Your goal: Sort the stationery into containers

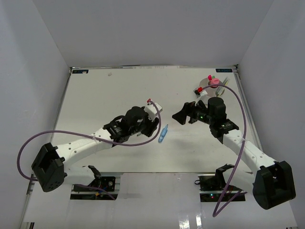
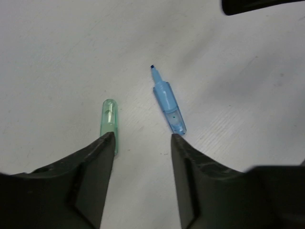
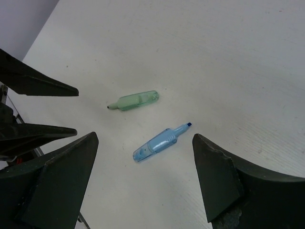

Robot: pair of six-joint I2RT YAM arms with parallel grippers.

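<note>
A blue marker [image 1: 163, 133] lies on the table between the two arms, its dark tip pointing away from the front edge. A green marker [image 2: 109, 126] lies beside it in the left wrist view; from above, the left arm mostly hides it. My left gripper [image 1: 153, 132] is low over this spot, its fingers [image 2: 97, 167] apart with neither marker gripped. To the right of the blue marker, my right gripper [image 1: 184, 119] stands open and empty. A white round container [image 1: 206, 99] at the back right holds pens and pink items.
In the right wrist view the left gripper's dark fingers [image 3: 43, 83] come in close at the left, so the two grippers are near each other. The back and left of the white table [image 1: 105, 95] are otherwise clear.
</note>
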